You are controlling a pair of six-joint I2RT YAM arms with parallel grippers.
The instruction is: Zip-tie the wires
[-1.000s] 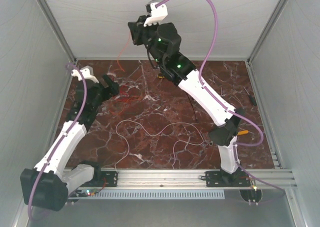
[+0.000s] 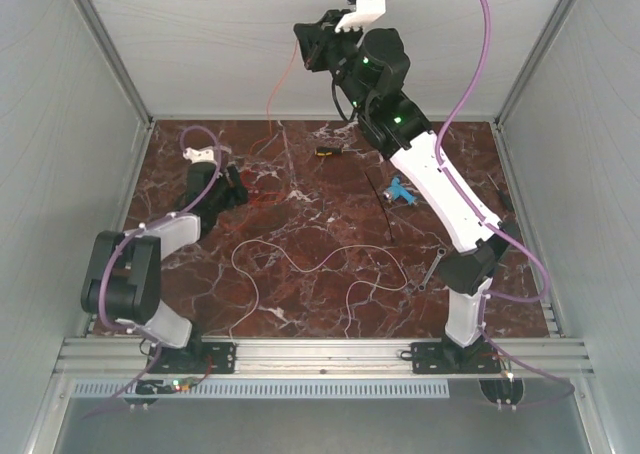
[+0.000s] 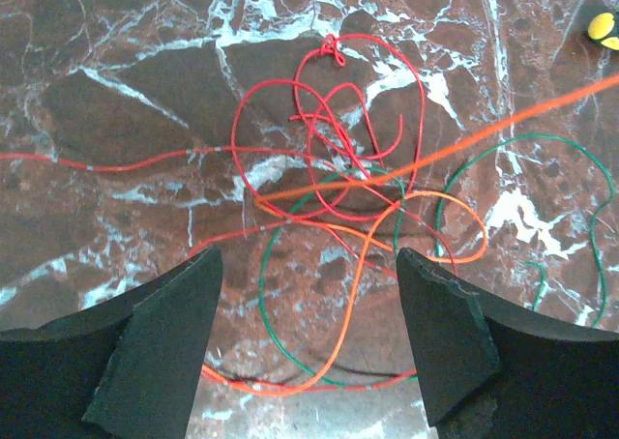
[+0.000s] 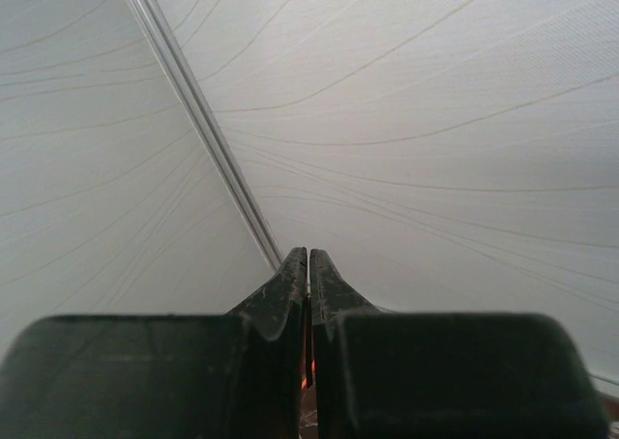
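Red wires (image 3: 290, 81), an orange wire (image 3: 353, 304) and a green wire (image 3: 266, 313) lie in a loose tangle in the left wrist view, over the marble table's back left. The left gripper is low above them, its fingers apart and nothing gripped. My right gripper (image 2: 303, 48) hangs high at the back centre, shut. From its tip the orange wire (image 2: 273, 96) runs down toward the tangle; a little orange shows between the dark fingers in the right wrist view. No zip tie can be made out around the wires.
A yellow-black tool (image 2: 328, 151) lies at the back centre and a blue tool (image 2: 399, 191) right of it. A wrench (image 2: 432, 268) rests at the right. A long pale wire (image 2: 345, 248) winds across the front; white walls enclose the table.
My left gripper has shifted right and slightly toward the front, its arm folding lower. The right gripper has moved right and back, drawing the orange wire along.
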